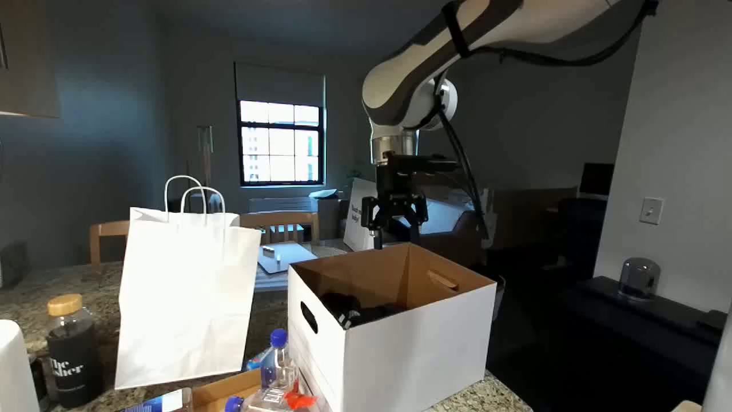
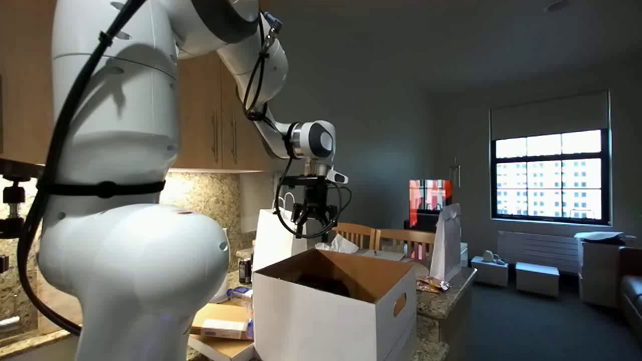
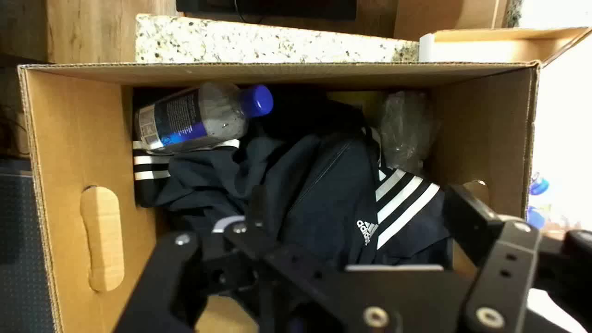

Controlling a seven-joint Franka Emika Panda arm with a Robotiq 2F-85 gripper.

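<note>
A white cardboard box (image 1: 418,350), brown inside, stands open-topped on the counter. Above it hangs my gripper (image 1: 396,234), pointing down. In the wrist view its fingers (image 3: 256,208) are spread wide, with no object visibly held between them. Black clothing (image 3: 327,183) with white stripes and an Adidas logo lies crumpled in the box. A clear bottle with a blue cap (image 3: 256,101) rests on its side against one box wall. Crinkled clear plastic (image 3: 408,130) lies at the opposite end. My gripper's body hides the near part of the box.
A white paper bag (image 1: 189,302) stands beside the box, near a dark bottle with a wooden lid (image 1: 72,353). Blue-capped bottles (image 1: 275,364) crowd the box's side. Another bag (image 2: 446,243) stands near the counter's far end.
</note>
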